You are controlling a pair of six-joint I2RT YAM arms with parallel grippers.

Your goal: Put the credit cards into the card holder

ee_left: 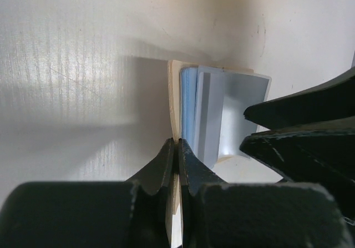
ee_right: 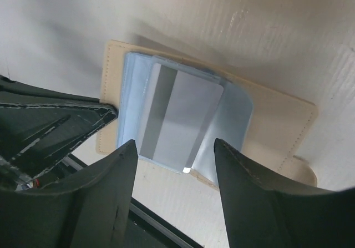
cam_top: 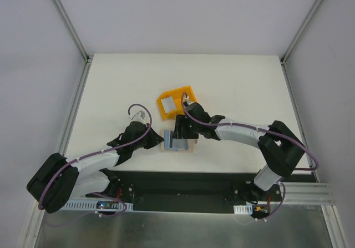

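The tan card holder [cam_top: 191, 147] lies spread out near the front of the table, its pale blue clear sleeves [ee_right: 131, 92] showing. A whitish card with a grey stripe [ee_right: 180, 112] lies over or within a sleeve; how deep it sits I cannot tell. My left gripper is shut on the thin tan edge of the holder, at its left side. Over the holder, my right gripper stands open above the lower end of the card, with no grip on it showing. Another pale card [cam_top: 168, 104] lies in the orange tray.
The orange tray [cam_top: 185, 89] stands just behind the holder. Both grippers are close together; the left one's dark finger [ee_right: 55, 120] reaches in beside the holder. The table [cam_top: 244, 87] is clear at the back and right.
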